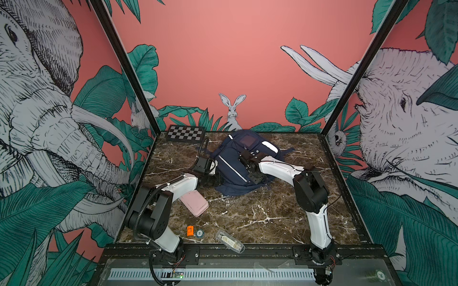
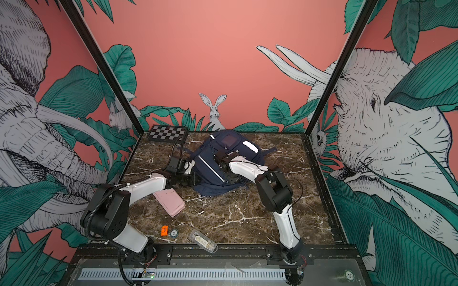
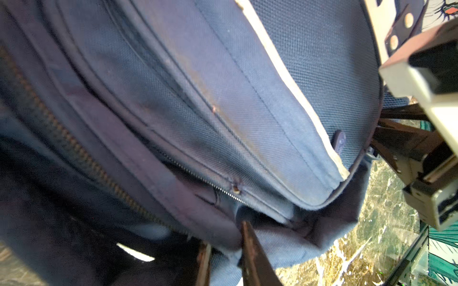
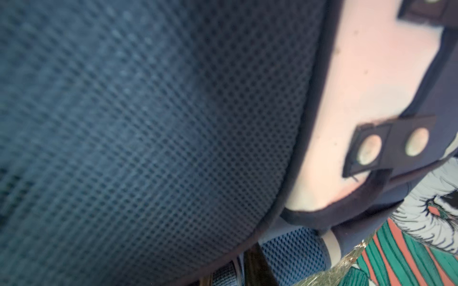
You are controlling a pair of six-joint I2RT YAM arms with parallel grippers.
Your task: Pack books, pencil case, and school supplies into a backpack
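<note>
A navy backpack point(image 1: 238, 164) lies toward the back middle of the table, its front facing up. In the left wrist view its zip point(image 3: 205, 178) runs along an opening beside a fabric flap. My left gripper is at the bag's left side, fingers part open with a fold of navy cloth at the tips; no grip on it shows. My right gripper is low over the bag's right part, fingers apart at its piped mesh edge. Closer to me lie a pink case point(image 1: 194, 203), an orange sharpener-like piece point(image 1: 190, 230), a small round item point(image 1: 199, 233) and a clear container point(image 1: 230, 241).
A black-and-grey checkered board point(image 1: 185, 133) lies at the back left corner. The left forearm passes over the pink case's upper end. Bare marble tabletop point(image 1: 276, 217) stretches across the front middle and right.
</note>
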